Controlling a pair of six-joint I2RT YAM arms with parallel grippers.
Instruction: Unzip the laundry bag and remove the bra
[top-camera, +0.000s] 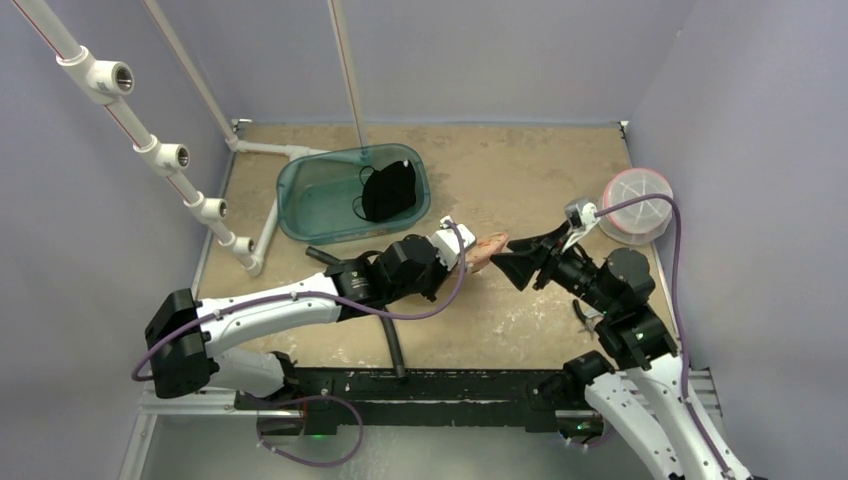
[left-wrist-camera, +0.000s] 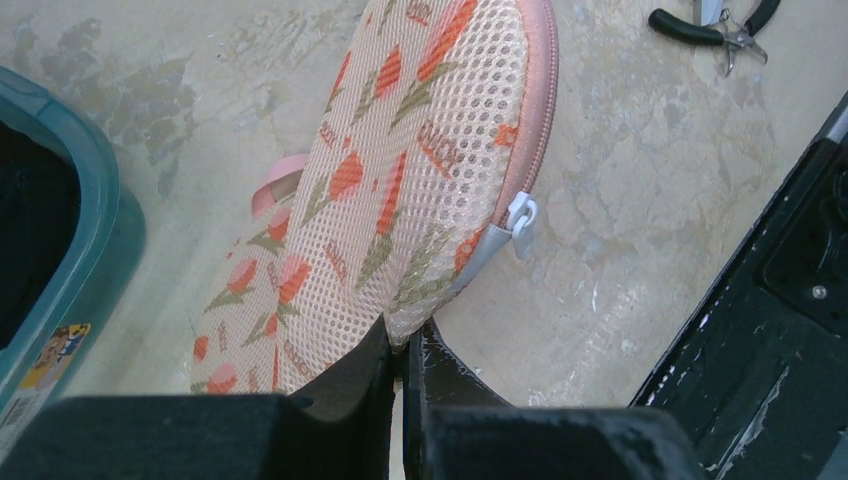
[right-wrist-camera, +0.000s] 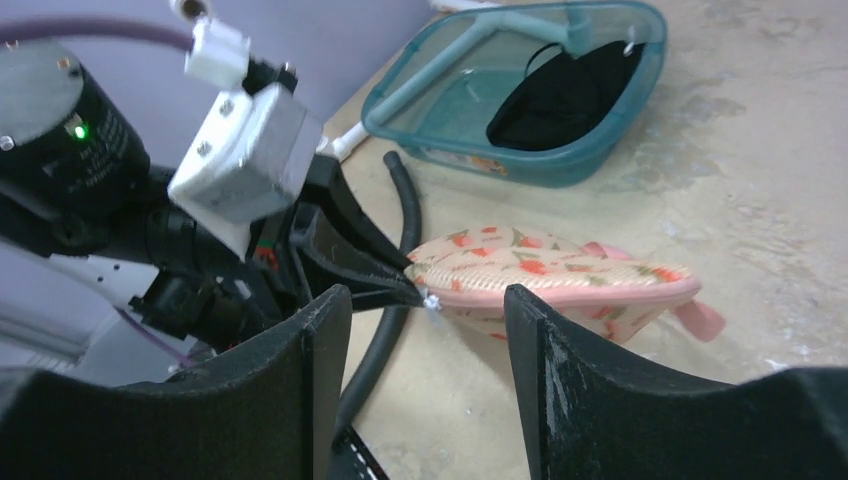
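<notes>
The pink tulip-print mesh laundry bag (left-wrist-camera: 420, 150) is held up off the table, its zipper slider (left-wrist-camera: 520, 215) at the lower edge. My left gripper is shut at the bag's end, with mesh at its tips; it covers much of the bag in the top view. My right gripper hangs over the bag's other end, fingers apart and empty. No bra is visible inside the bag.
A teal bin (top-camera: 310, 200) with a black item (top-camera: 389, 190) stands at the back left. A black tube (right-wrist-camera: 400, 190) lies left of the bag, pliers (left-wrist-camera: 690, 30) at the right, a round container (top-camera: 637, 200) at the right edge.
</notes>
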